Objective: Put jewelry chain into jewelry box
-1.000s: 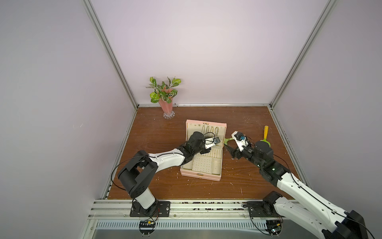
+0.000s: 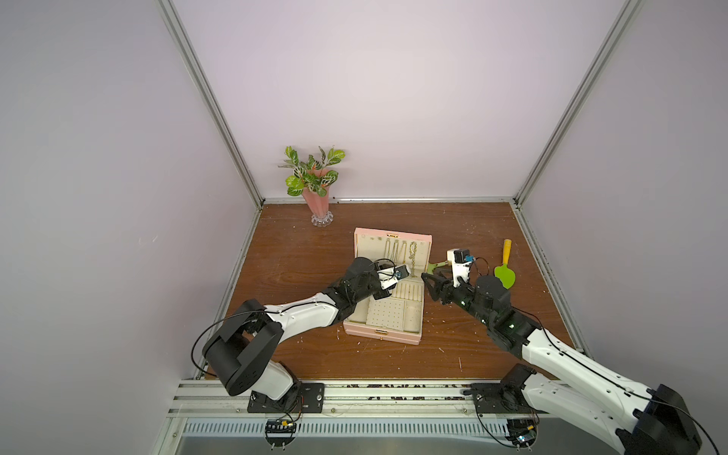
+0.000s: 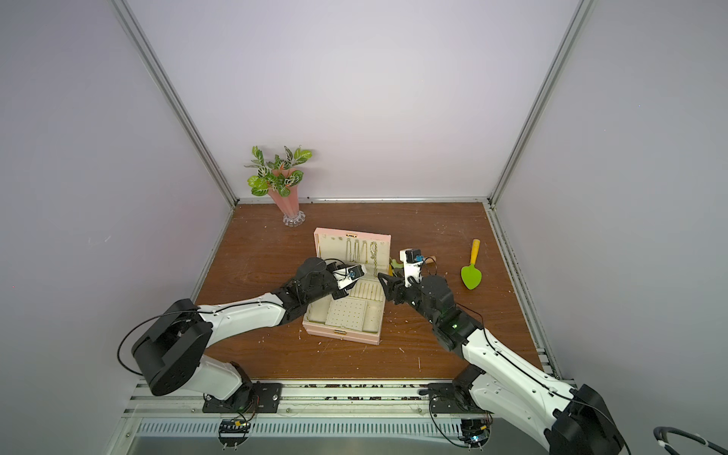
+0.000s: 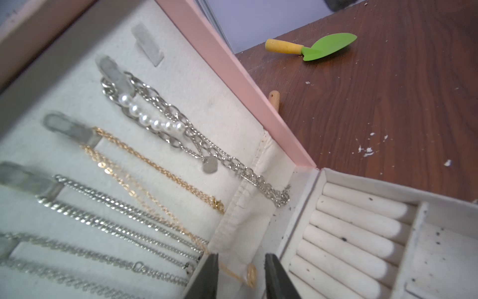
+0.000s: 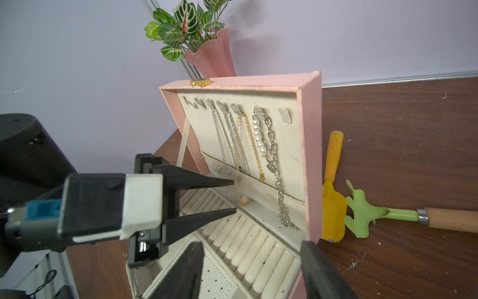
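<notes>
The pink jewelry box [image 5: 309,164] stands open, gold and silver chains hanging on its lid. The silver chain with pearls [image 4: 234,164] hangs near the lid's right edge; gold chains [image 4: 164,174] hang beside it, one pendant low in the lid fold. My left gripper is open in front of the hanging chains, holding nothing; from the right wrist view its fingers point at the lid. My right gripper is open at the box's right side, over the ring-roll area [image 5: 249,254], with nothing held.
Right of the box lie a green rake [image 5: 363,214], a yellow trowel [image 5: 332,209] and a green shovel [image 4: 328,45]. A potted plant [image 2: 317,198] stands at the back left. The left part of the table is clear.
My left arm has drawn back a little to the left and toward the front. My right gripper has turned and shifted slightly. The box has not moved.
</notes>
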